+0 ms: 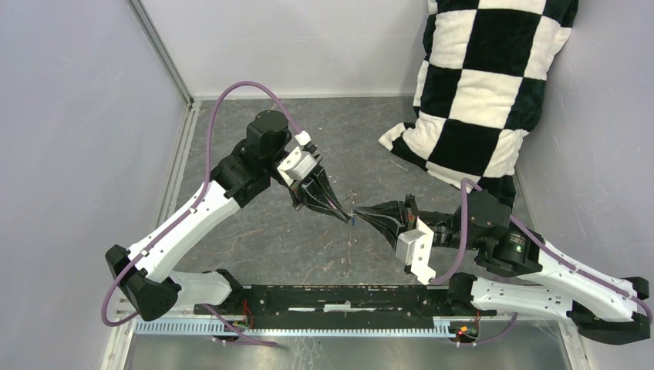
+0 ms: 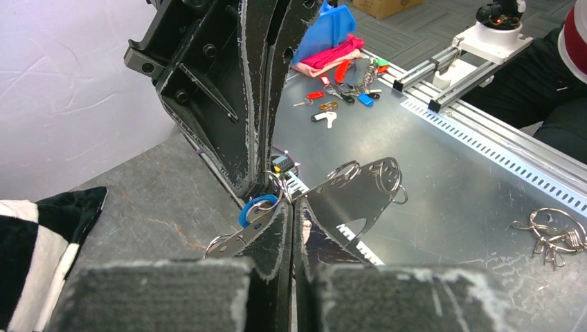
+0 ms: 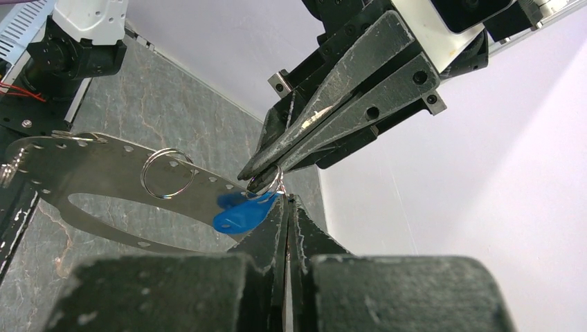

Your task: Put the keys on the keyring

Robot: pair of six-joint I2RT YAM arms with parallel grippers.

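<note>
A thin metal plate with rings along its edge [image 2: 360, 197] hangs in the air between my grippers, above the floor. A blue key tag [image 3: 242, 216] lies against it, and a small ring [image 3: 279, 178] is by the tag. My left gripper and my right gripper are both shut, their tips nearly meeting in the top view. That ring runs past the left tips and reaches the right ones. Whether either pair clasps it is too fine to tell. Another ring [image 3: 167, 173] sits farther along the plate.
Several keys and colored tags [image 2: 346, 93] lie on the metal table [image 2: 457, 200]. A wire ring cluster [image 2: 559, 232] rests nearer its right side. A blue bin [image 2: 325, 31] stands behind, and a checkered cushion [image 1: 478, 85] leans at the back right.
</note>
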